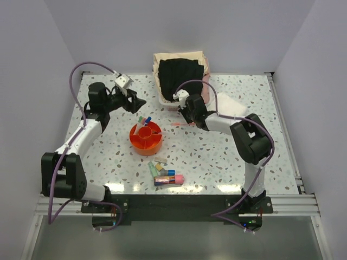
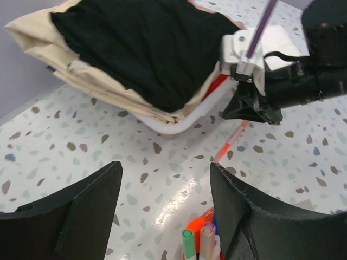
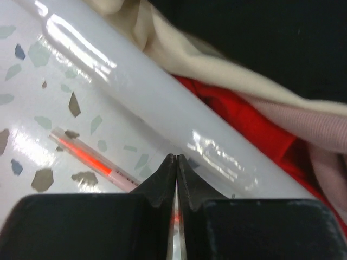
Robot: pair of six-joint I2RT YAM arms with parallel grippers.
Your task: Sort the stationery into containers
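My left gripper (image 1: 134,102) is open above the table, up-left of the orange round organizer (image 1: 145,147), which holds several markers (image 2: 189,244). My right gripper is shut at a pale pen with an orange stripe (image 3: 92,160) lying beside the white bin; its fingers cover part of the pen, and nothing shows clearly between them. Loose items lie toward the front: a pink-capped cylinder (image 1: 169,180), blue-ended pieces (image 1: 167,172), green pieces (image 1: 153,169) and a small pale block (image 1: 161,160).
The white bin (image 3: 135,97) at the back is heaped with black, cream, red and pink cloth (image 1: 180,76). A white cloth (image 1: 232,105) lies at the right. The table is clear at left and front right.
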